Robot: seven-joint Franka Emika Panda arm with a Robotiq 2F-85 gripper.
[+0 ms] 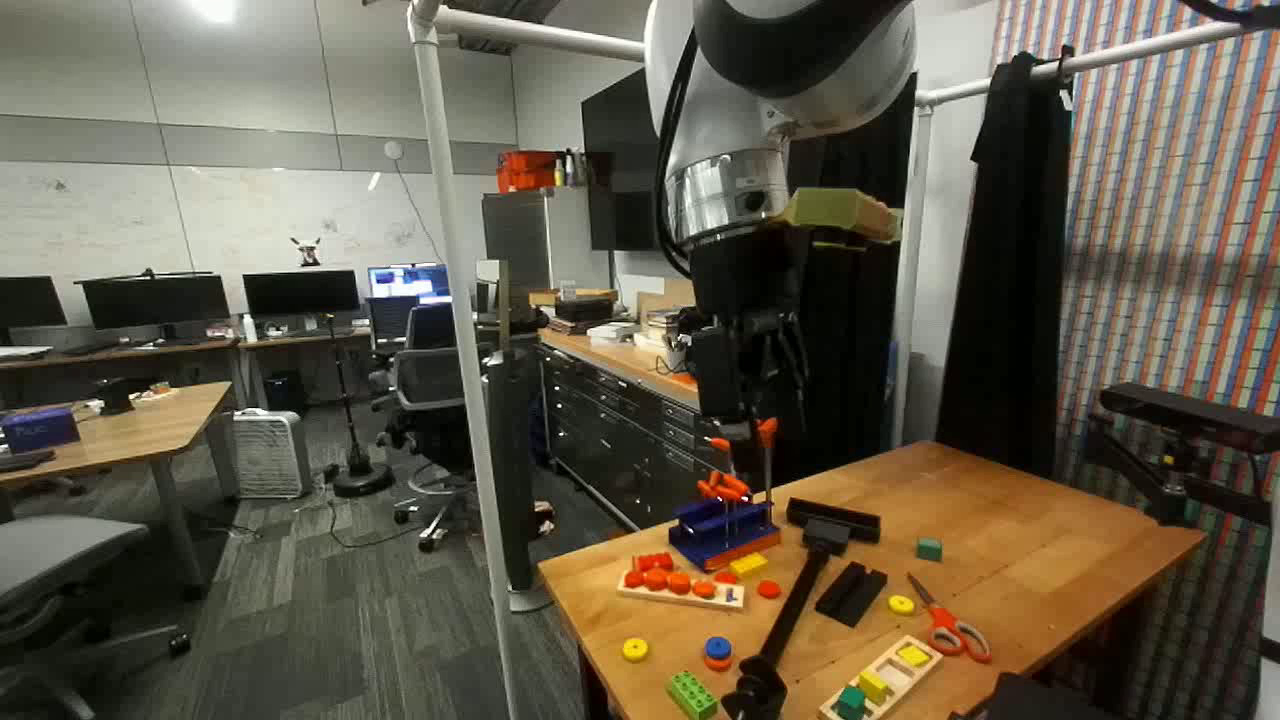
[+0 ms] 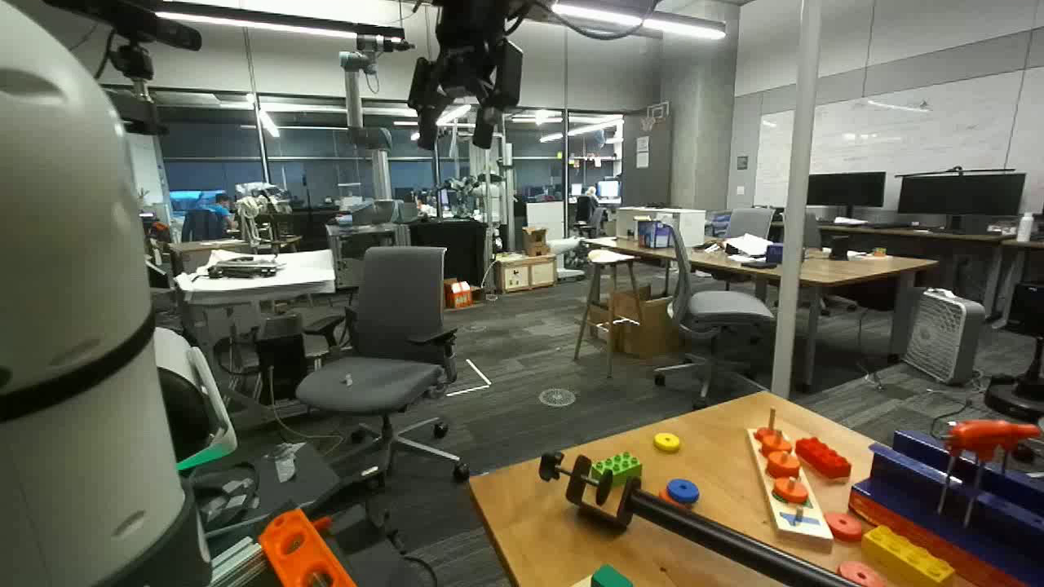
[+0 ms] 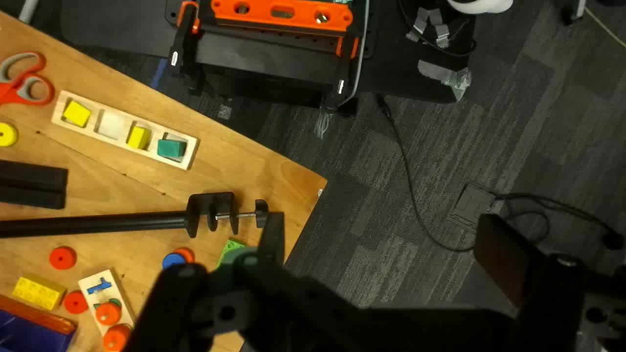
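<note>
High above the floor by the table's edge, my gripper stands open, its fingers wide apart and only floor seen between them. It hangs near the top of exterior view 2, with nothing held. On the table below, a wooden tray (image 3: 106, 134) carries two yellow blocks and a green block (image 3: 171, 148), and one of its compartments is empty. Red rings sit on a wooden peg board (image 2: 760, 474). Loose nearby are a green brick (image 2: 617, 468), a blue ring (image 2: 682, 490), a yellow ring (image 2: 667, 442) and a yellow brick (image 1: 749, 565).
A black clamp bar (image 1: 798, 610) lies across the table (image 1: 1014, 516). Orange-handled scissors (image 1: 951, 630), a black block (image 1: 851, 593) and a green cube (image 1: 929, 548) are around it. A blue rack (image 1: 726, 532) holds orange-handled tools. The table's right part is largely clear.
</note>
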